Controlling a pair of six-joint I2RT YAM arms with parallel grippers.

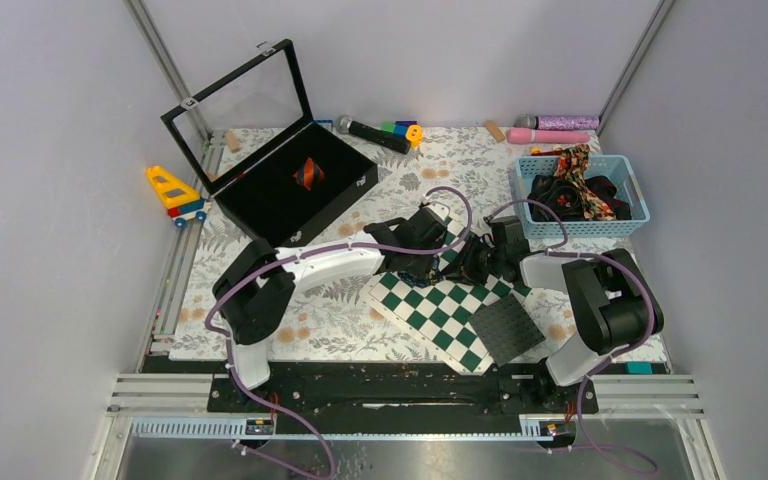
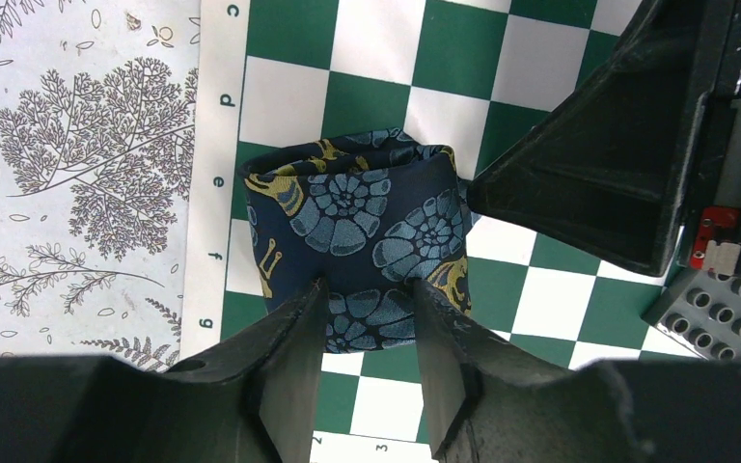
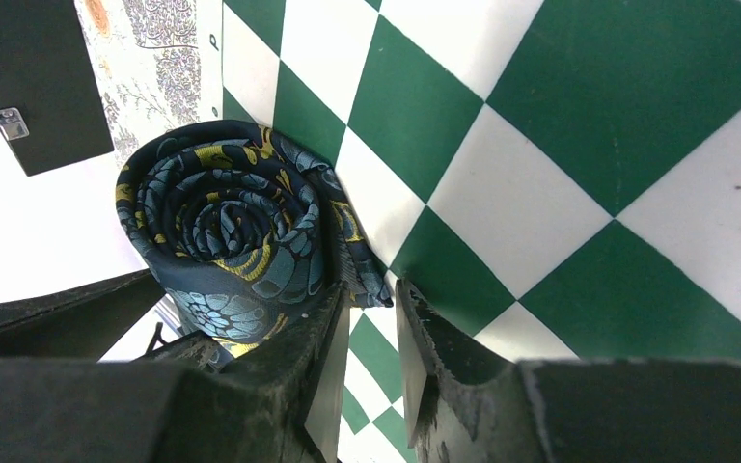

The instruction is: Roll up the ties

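Observation:
A dark blue tie with grey flowers and yellow trim [image 2: 352,207] stands rolled up on its side on the green and white chessboard [image 1: 440,318]. Its coiled end shows in the right wrist view, where a short tail [image 3: 367,275] sticks out from the roll [image 3: 222,207]. My left gripper is shut on the roll, one finger on either side of its fabric. Low beside the tail, my right gripper is narrowly open, the tail's tip close to its left finger. Whether the tip lies between the fingers is hard to tell.
Behind on the left stands an open black case [image 1: 345,190] with an orange and black rolled tie [image 1: 309,174] inside. A blue basket [image 1: 580,229] of ties is at the back right. A dark studded plate [image 1: 507,328] covers the chessboard's near right part.

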